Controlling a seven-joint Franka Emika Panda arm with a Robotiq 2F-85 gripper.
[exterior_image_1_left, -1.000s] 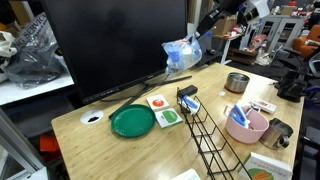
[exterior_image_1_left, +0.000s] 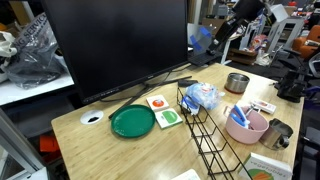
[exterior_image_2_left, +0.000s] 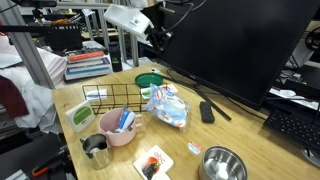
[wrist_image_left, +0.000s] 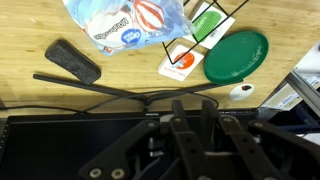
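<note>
A clear plastic bag with blue and red print (exterior_image_1_left: 204, 95) lies on the table beside the far end of the black wire rack (exterior_image_1_left: 212, 140). In the wrist view the bag (wrist_image_left: 130, 22) shows at the top, partly cut off. My gripper (exterior_image_2_left: 160, 42) is open, high above the table and clear of the bag, with nothing held. The pink bowl (exterior_image_2_left: 122, 130) stands beside the rack, with a blue-and-white item (exterior_image_2_left: 126, 121) in it. A green plate (exterior_image_1_left: 132, 120) rests on the table.
A large black monitor (exterior_image_1_left: 125, 45) stands along the back. A metal pot (exterior_image_2_left: 222, 163), a metal cup (exterior_image_2_left: 96, 150), a dark eraser (wrist_image_left: 74, 62) and small picture cards (exterior_image_2_left: 156, 161) lie about. The table's front left in exterior view 1 is clear.
A second ago the bag hung from my gripper in the air. About a second ago the bag was up at the gripper; now it is down by the rack and apart from the gripper.
</note>
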